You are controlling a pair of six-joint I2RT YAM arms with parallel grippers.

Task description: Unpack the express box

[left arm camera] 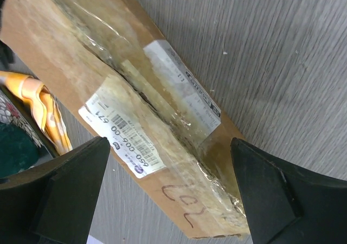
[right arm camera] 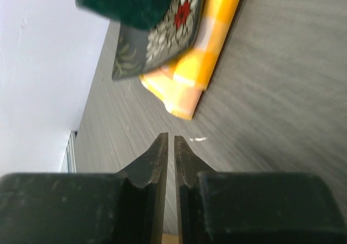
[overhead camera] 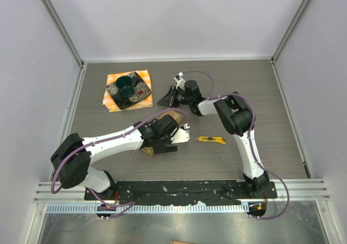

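Observation:
The brown cardboard express box (left arm camera: 187, 192), wrapped in clear tape with white labels, lies on the table. In the top view the left arm covers most of it, leaving ends of the box (overhead camera: 148, 148) showing. My left gripper is open above it, the box between and beyond the spread fingers; contact cannot be made out. Behind the box, my right gripper has its fingers almost together, a thin gap between them and nothing held. A yellow box cutter (overhead camera: 210, 139) lies right of the box.
A dark patterned tray (overhead camera: 142, 91) holding a green cup (overhead camera: 124, 84) rests on an orange checked cloth (overhead camera: 143, 75) at the back left. Bare table (overhead camera: 255, 76) lies at the back right. Walls stand left, right and behind.

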